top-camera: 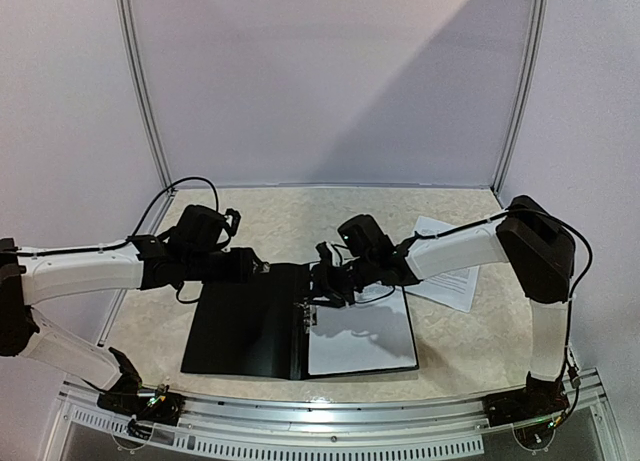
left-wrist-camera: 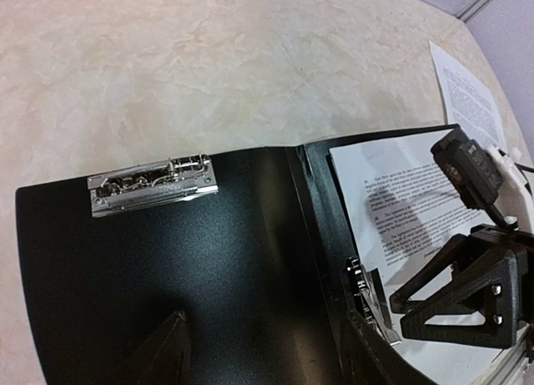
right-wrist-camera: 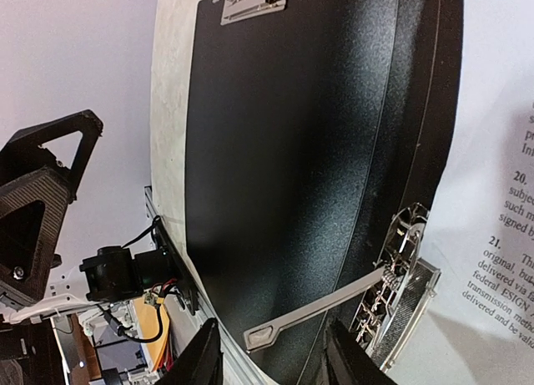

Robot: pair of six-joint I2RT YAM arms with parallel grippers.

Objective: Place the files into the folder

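The black folder (top-camera: 240, 326) lies open on the table. White printed pages (top-camera: 362, 336) cover its right half. Near the spine sits a metal clip (right-wrist-camera: 392, 306), its long lever (right-wrist-camera: 313, 310) sticking out to the left in the right wrist view; a page edge meets the clip, and I cannot tell whether it lies beneath it. My right gripper is over this clip, fingers apart, nothing between them. Above the folder's left half, my left gripper has its fingers spread and empty.
A second metal clip (left-wrist-camera: 154, 184) is at the top of the folder's left half. One loose printed sheet (top-camera: 450, 281) lies on the table to the right, partly behind the right arm. The two grippers are close together over the folder.
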